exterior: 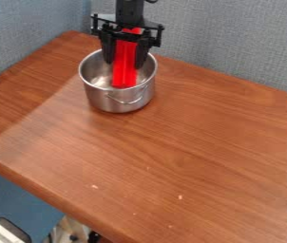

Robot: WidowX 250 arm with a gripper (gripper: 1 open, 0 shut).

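Observation:
My black gripper (pixel 125 43) hangs over a steel pot (pixel 118 97) near the back of the wooden table, shut on a red block (pixel 124 68). The block is long and upright, with its lower part inside the pot. Whether its bottom touches the pot's floor is hidden.
The wooden table (pixel 197 161) is bare to the right and front of the pot. Grey padded walls (pixel 235 47) stand behind and at the left. Pale and black items lie below the table's front left edge.

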